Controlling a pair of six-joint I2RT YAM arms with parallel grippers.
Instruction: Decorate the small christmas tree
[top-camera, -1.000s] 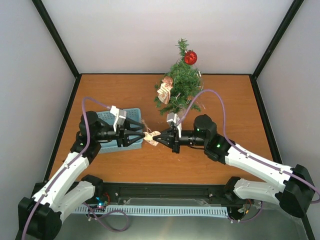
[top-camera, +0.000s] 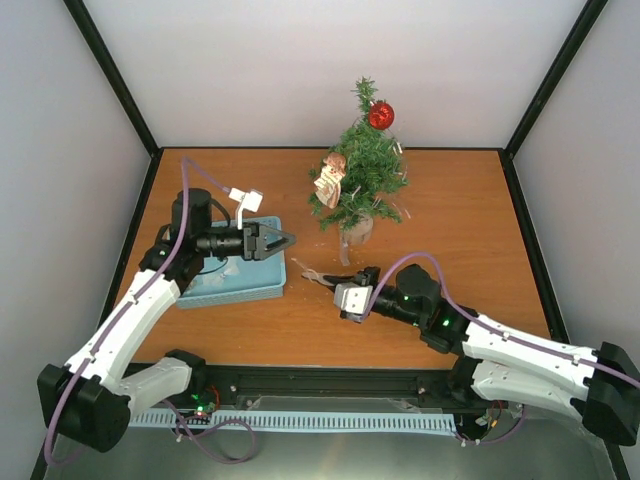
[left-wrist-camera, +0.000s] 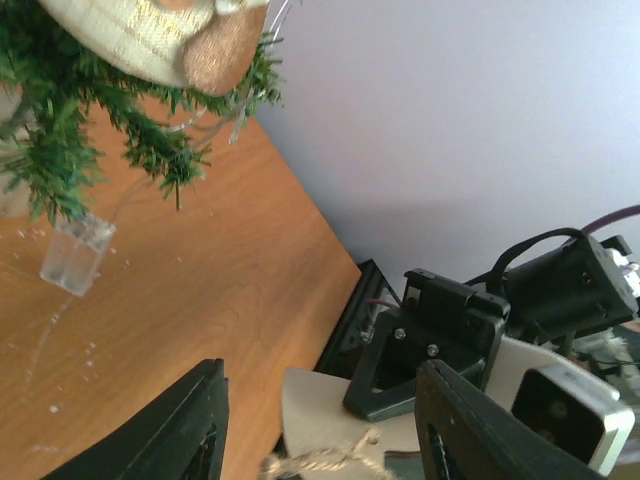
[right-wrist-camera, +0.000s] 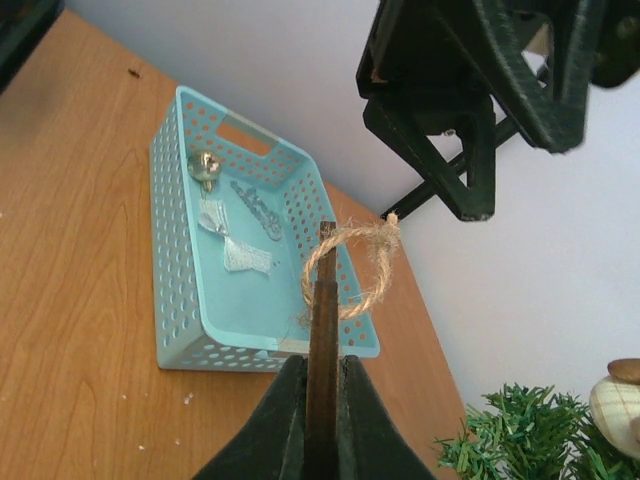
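Observation:
The small christmas tree (top-camera: 372, 165) stands at the back of the table, with a red ball (top-camera: 381, 115) near its top and a pale figure ornament (top-camera: 330, 181) on its left side. My right gripper (top-camera: 331, 281) is shut on a thin wooden ornament (right-wrist-camera: 322, 350), which appears edge-on in the right wrist view. From the ornament's end rises a twine loop (right-wrist-camera: 384, 270). Just beyond that loop, my left gripper (top-camera: 291, 240) is part open with nothing between its fingers. The left wrist view shows the twine (left-wrist-camera: 315, 462) low beyond the fingertips.
A light blue basket (top-camera: 233, 297) lies under the left arm. Inside are a silvery ball ornament (right-wrist-camera: 204, 168) and a few other small pieces. A clear plastic piece (left-wrist-camera: 78, 252) hangs by the tree's foot. Bare table (top-camera: 460, 230) spreads to the right.
Earlier both grippers met at the ornament. Over the last second my left gripper has come away from the wooden ornament and turned. My right gripper has rotated the ornament, now seen edge-on, and moved slightly right lately.

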